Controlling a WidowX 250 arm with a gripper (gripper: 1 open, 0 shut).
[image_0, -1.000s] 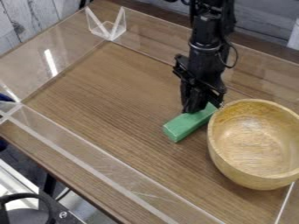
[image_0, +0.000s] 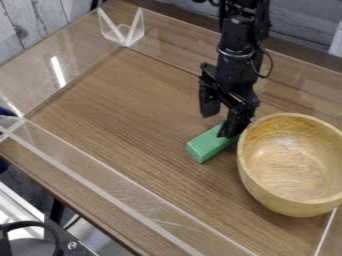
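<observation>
A green block (image_0: 210, 145) lies on the wooden table, slanting toward the left rim of a large tan bowl (image_0: 287, 160). Above its upper end is my black gripper (image_0: 225, 108), hanging from the arm with open fingers. Part of the block's upper right end is hidden behind the gripper's dark parts and beside the bowl.
The bowl fills the right side of the table. A clear plastic piece (image_0: 122, 28) stands at the back left. Bare table (image_0: 107, 120) spreads across the left and middle. A black object sits at the bottom left corner.
My gripper has stayed nearly in place and opened its fingers over the green block, which now shows less of its upper end. The block has barely moved.
</observation>
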